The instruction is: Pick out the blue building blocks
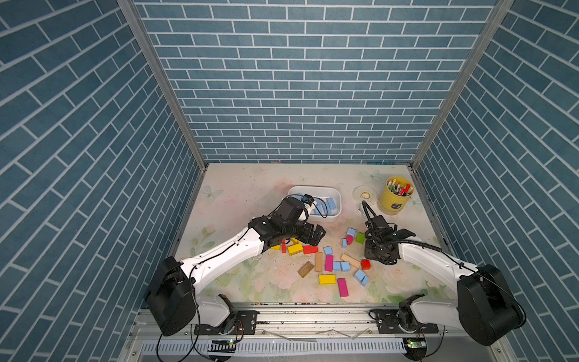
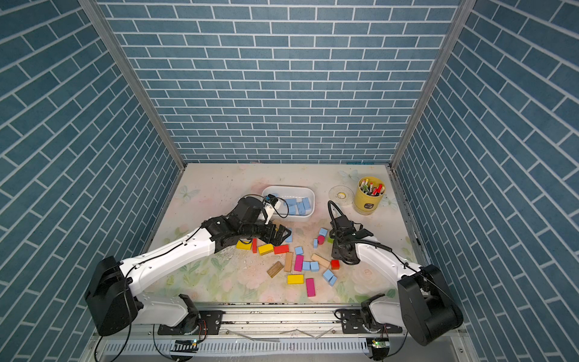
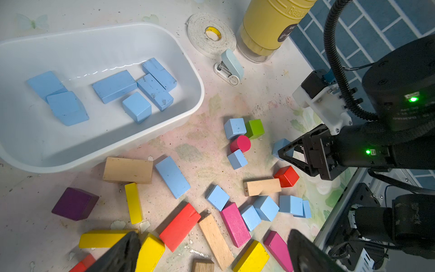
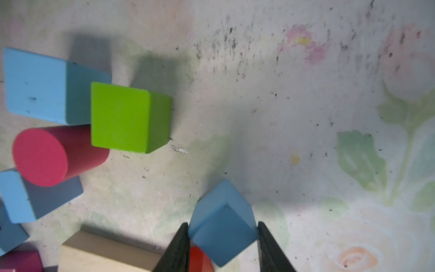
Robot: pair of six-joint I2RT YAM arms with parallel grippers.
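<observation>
In the right wrist view a blue cube (image 4: 223, 238) lies corner-wise between the fingertips of my right gripper. Both fingers (image 4: 180, 247) appear to meet opposite edges of it; whether they grip it firmly does not show. My left gripper is open, empty, hovering above the loose blocks. Several blue blocks rest inside a white tray (image 3: 190, 102). Others remain on the table: a blue bar (image 3: 173, 177) by the tray, a small blue block (image 3: 218, 197), a blue cube (image 3: 266, 208) and a blue cube (image 3: 235, 128) beside a green one.
A green cube (image 4: 120, 117) and a pink cylinder (image 4: 40, 156) stand left of the right gripper. A red cube (image 3: 286, 176) is close to it. A stapler (image 3: 229, 67), tape roll (image 3: 212, 34) and yellow pen pot (image 1: 393, 198) occupy the back right. Table space behind the tray is clear.
</observation>
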